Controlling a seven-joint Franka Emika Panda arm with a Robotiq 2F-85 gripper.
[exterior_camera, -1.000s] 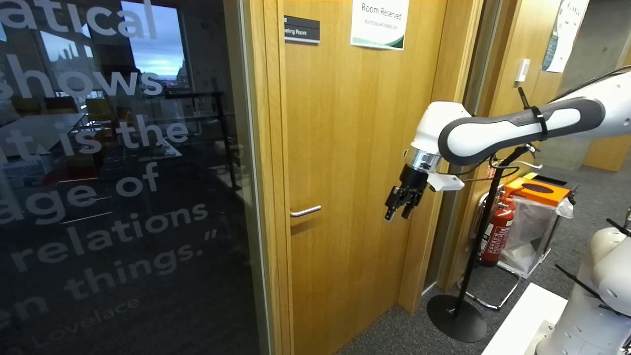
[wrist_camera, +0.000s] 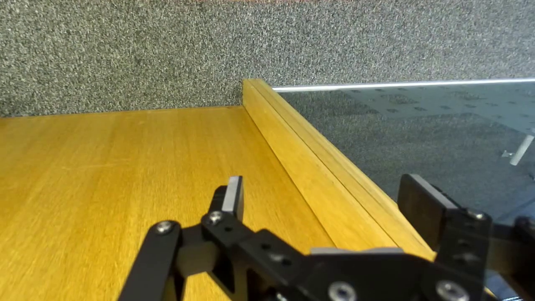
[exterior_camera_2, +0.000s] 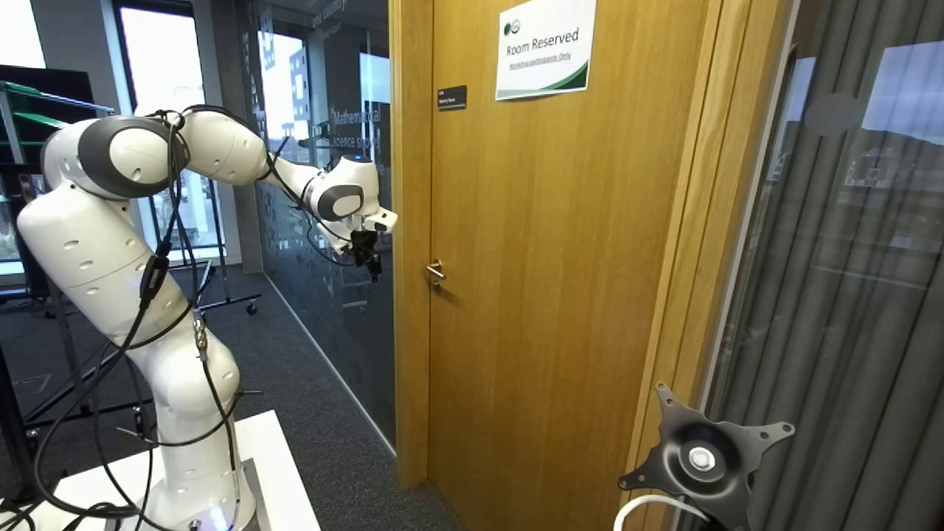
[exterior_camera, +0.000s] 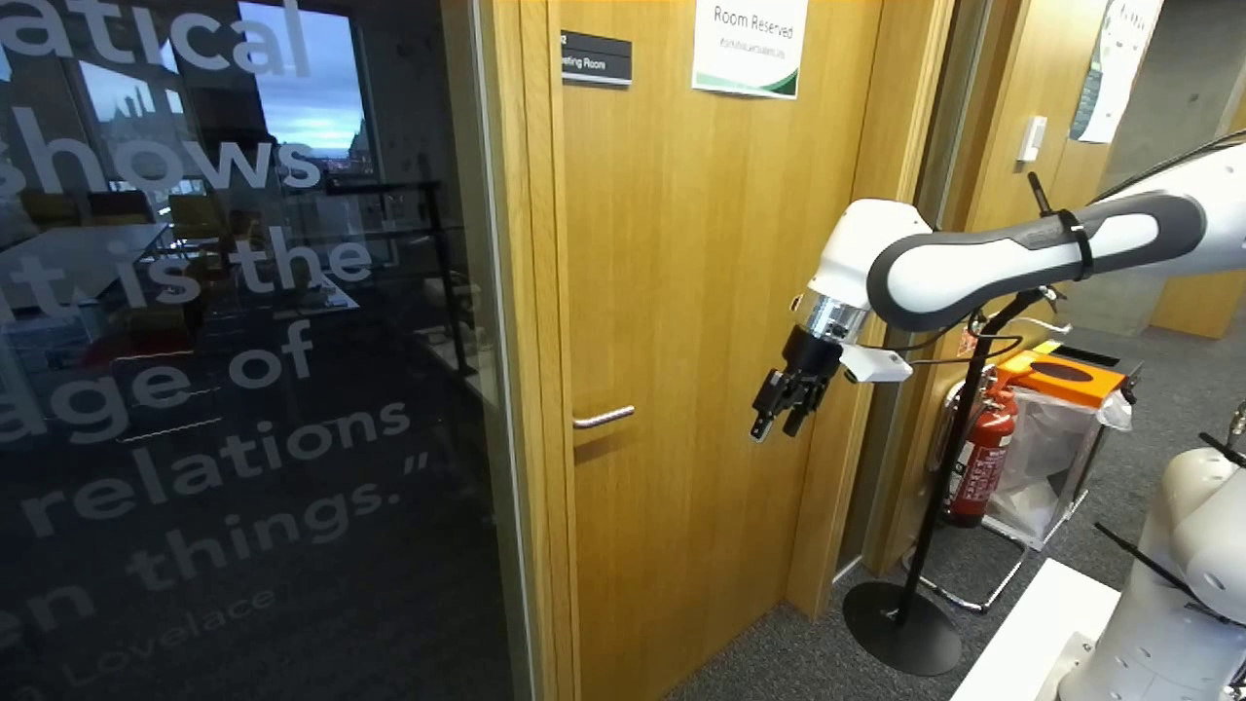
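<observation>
A closed wooden door (exterior_camera: 701, 292) carries a silver lever handle (exterior_camera: 604, 417) near its left edge. In exterior view 2 the same handle (exterior_camera_2: 435, 270) shows close to the door frame. My gripper (exterior_camera: 774, 430) points down in front of the door, off to the right of the handle in exterior view 1 and apart from it. From exterior view 2 the gripper (exterior_camera_2: 372, 270) appears left of the handle. The wrist view shows my gripper open, its two fingers wide apart and nothing between them; the handle is out of that view.
A wooden frame (wrist_camera: 321, 185) and a glass wall (exterior_camera_2: 327, 292) border the door. A black stand (exterior_camera: 901, 627), a red fire extinguisher (exterior_camera: 978, 458) and an orange-topped bin (exterior_camera: 1060, 376) stand to the right in exterior view 1. Bare carpet (wrist_camera: 125, 55) lies below.
My gripper has shifted very slightly to the left and tilted a little in exterior view 1. The door and its handle look the same.
</observation>
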